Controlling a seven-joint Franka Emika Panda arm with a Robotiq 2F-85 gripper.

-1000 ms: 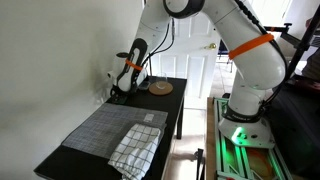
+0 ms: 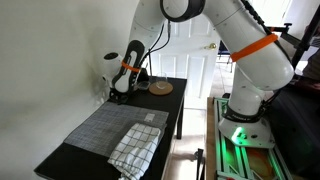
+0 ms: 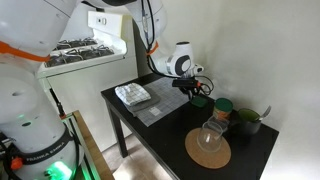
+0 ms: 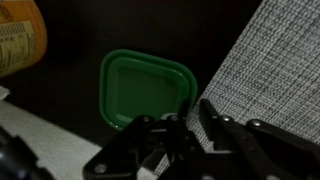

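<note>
A green square, shallow, lid-like piece [image 4: 145, 88] with a raised rim lies under my gripper in the wrist view. The dark fingertips meet at its right-hand rim, and my gripper looks shut on that edge; the exact contact is dark and blurred. From the second exterior view, the gripper [image 3: 197, 93] is low at the back of the table, with the green piece [image 3: 198, 101] right at it. The first exterior view shows the gripper [image 2: 115, 98] near the wall, its fingers too small to make out.
Close by stands an orange-brown jar [image 3: 222, 106] with a green top. Beyond it are a dark pot [image 3: 245, 121], a clear glass [image 3: 211, 136] and a round brown mat [image 3: 207, 151]. A grey woven mat [image 2: 105, 125] and a checked cloth [image 2: 134, 150] cover the other side.
In the first exterior view, the wrist has moved a little to the left, toward the wall, over the last second. The cloth and mats lie as before.
</note>
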